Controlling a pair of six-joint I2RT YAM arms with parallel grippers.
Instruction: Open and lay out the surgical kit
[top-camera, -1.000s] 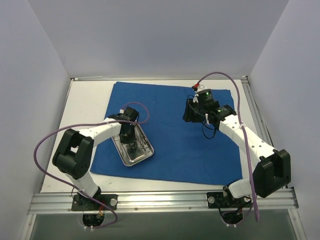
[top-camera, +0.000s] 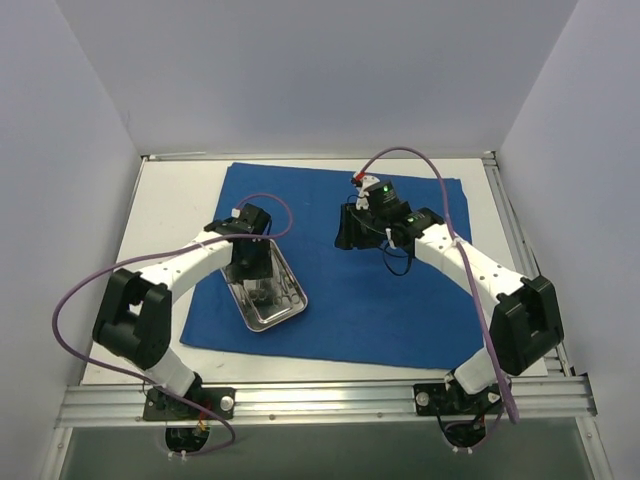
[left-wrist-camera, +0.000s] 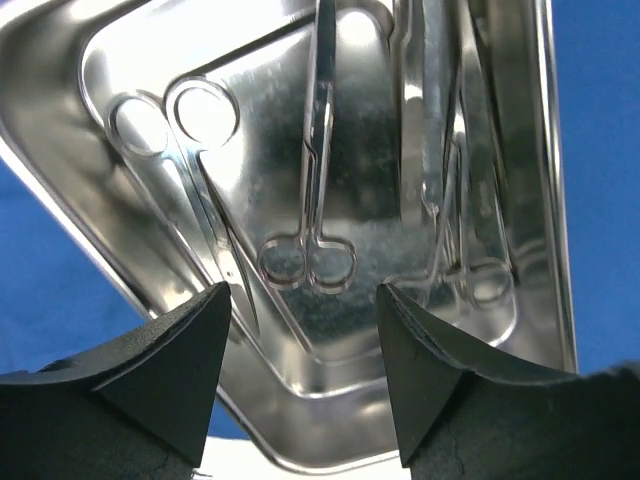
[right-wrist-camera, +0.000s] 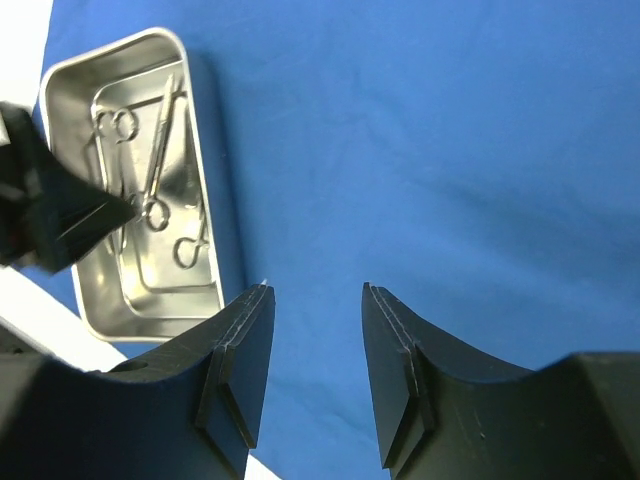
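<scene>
A metal tray (top-camera: 297, 309) lies at the left of the blue cloth. In the left wrist view it holds ringed instruments: a clamp (left-wrist-camera: 312, 190) in the middle, scissors (left-wrist-camera: 195, 165) lying apart at the left, and a cluster of longer tools (left-wrist-camera: 430, 120) at the right. Above the tray my left gripper is open, nothing between its fingers. My right gripper hovers over bare cloth right of the tray, its fingers apart and empty.
The blue cloth (top-camera: 380, 310) is bare across its middle and right. White table (top-camera: 160, 215) shows along the left and front. In the right wrist view, the dark left gripper reaches over the tray.
My right arm has moved left, toward the tray. The left gripper drew back from the tray's middle. The tray has stayed in place.
</scene>
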